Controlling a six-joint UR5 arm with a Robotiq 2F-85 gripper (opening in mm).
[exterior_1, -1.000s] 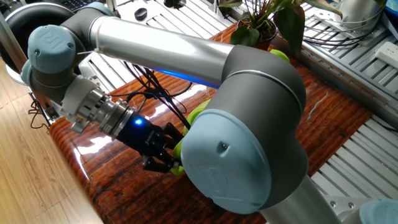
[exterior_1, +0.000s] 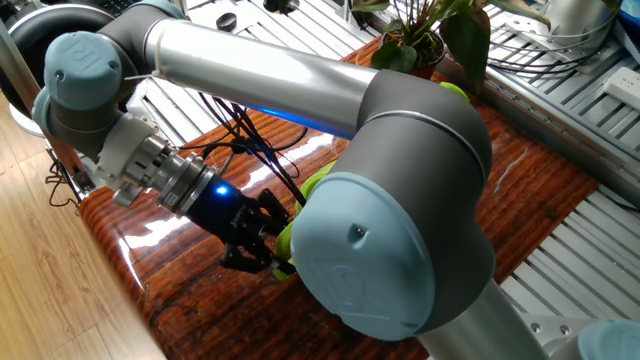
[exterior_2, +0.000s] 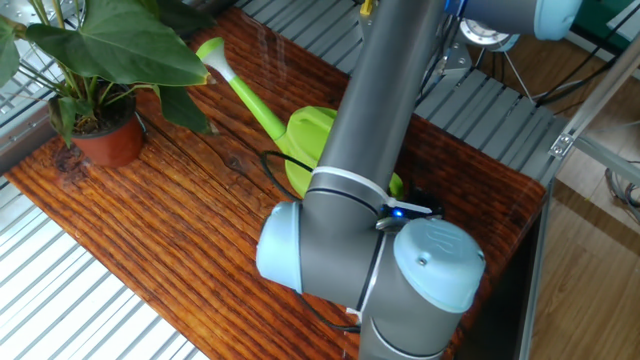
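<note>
A green watering can (exterior_2: 312, 135) with a long spout and a pale collar stands on the brown wooden table. Its spout points toward the potted plant (exterior_2: 108, 140). In exterior view 1 my black gripper (exterior_1: 286, 247) is at the can's near end, with its fingers (exterior_1: 250, 262) against or close beside a green part (exterior_1: 283, 272). My own arm covers most of the can there, and the fingertips are partly hidden. Whether the fingers clasp the green part does not show. In exterior view 2 the arm hides nearly the whole gripper.
The plant in its brown pot sits at the table's far end from the gripper, with leaves reaching over the spout. Dark cables (exterior_1: 250, 150) hang near the gripper. Bare tabletop (exterior_2: 200, 240) lies along one long side of the can. Slatted metal surfaces flank the table.
The gripper's lower finger has shifted slightly outward since a second ago, and the wrist has turned a little. The arm is otherwise almost still, and the can shows no clear movement.
</note>
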